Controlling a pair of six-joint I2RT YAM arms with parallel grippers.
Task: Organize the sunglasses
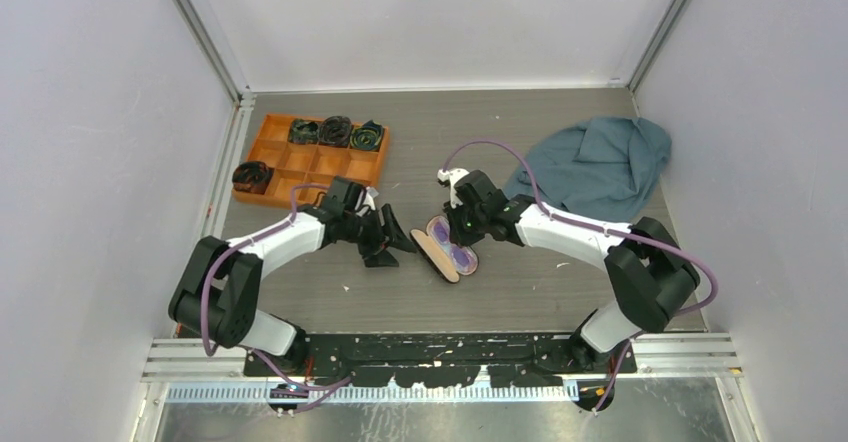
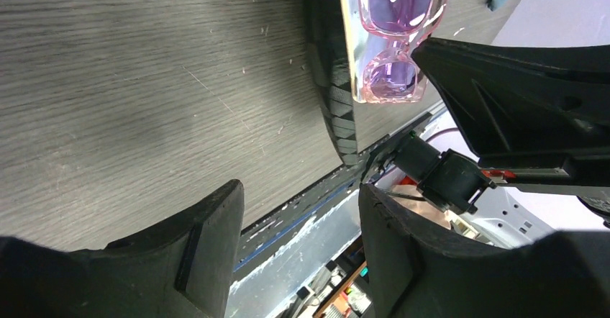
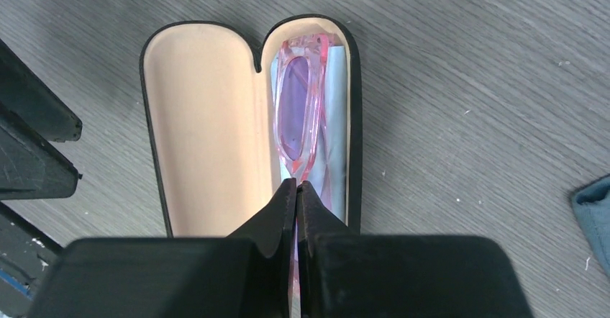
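Pink-framed sunglasses with purple lenses (image 3: 294, 109) lie on a pale blue cloth inside the opened case (image 3: 198, 131), which is dark outside and cream inside. The case rests on the table in the top view, its empty lid half on the left. My right gripper is over the glasses half, its fingertips together at the middle of the frame, shut on the sunglasses; they still lie in the case. Left of the lid, my left gripper (image 1: 403, 252) stands open. In the left wrist view nothing is between its fingers.
An orange compartment tray (image 1: 297, 161) with several dark rolled items stands at the back left. A blue-grey cloth (image 1: 600, 167) lies at the back right. Bare table (image 1: 420, 142) shows behind the case. The two grippers are close together.
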